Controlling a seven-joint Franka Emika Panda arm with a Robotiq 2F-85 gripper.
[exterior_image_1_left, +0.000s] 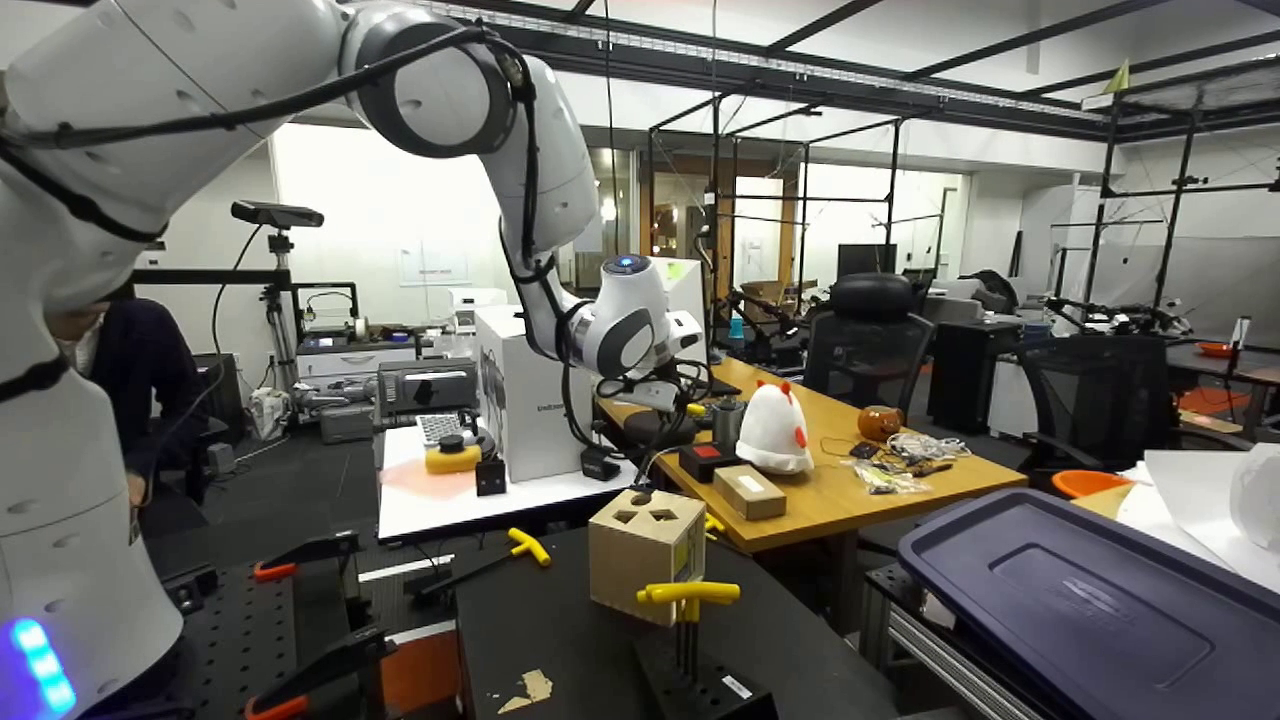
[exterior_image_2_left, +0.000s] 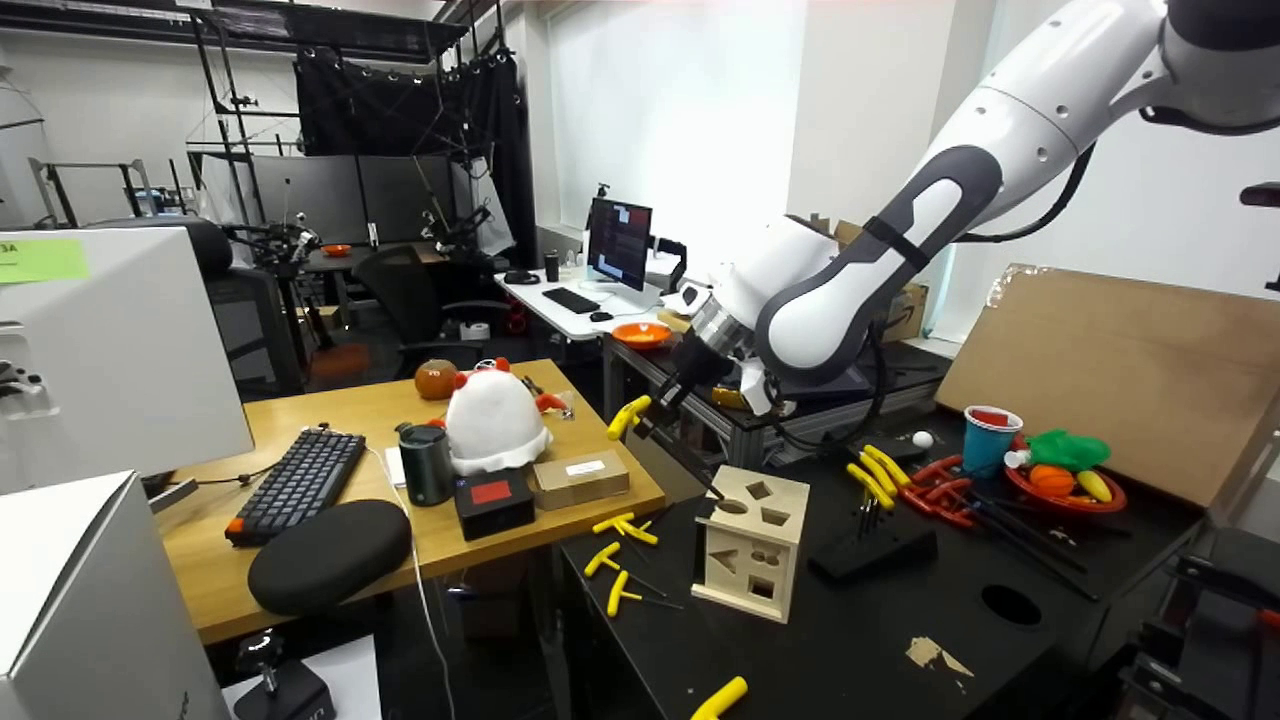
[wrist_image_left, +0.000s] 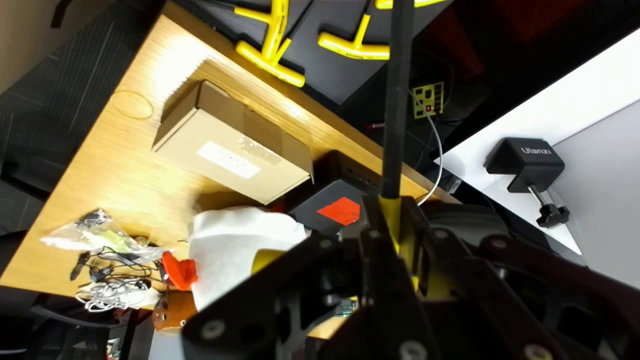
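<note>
A yellow-handled hex key (exterior_image_2_left: 627, 416) is in my gripper (exterior_image_2_left: 655, 412), which is shut on its T-handle. In the wrist view its dark shaft (wrist_image_left: 396, 108) runs away from the shut fingers of my gripper. Slanting down in exterior view 2, the shaft ends close to the top of the wooden shape box (exterior_image_2_left: 752, 510); whether the tip touches or enters a hole I cannot tell. The same box (exterior_image_1_left: 648, 552) stands upright on the black table, holes in its top and side. The wrist view does not show it.
Several yellow hex keys (exterior_image_2_left: 624, 528) lie at the black table's edge, and others stand in a black holder (exterior_image_2_left: 873, 554). A red bowl of toys (exterior_image_2_left: 1065, 486) and a blue cup (exterior_image_2_left: 987, 442) are behind. The wooden desk (exterior_image_1_left: 828, 516) holds a carton (exterior_image_1_left: 750, 492) and a white plush (exterior_image_1_left: 775, 430).
</note>
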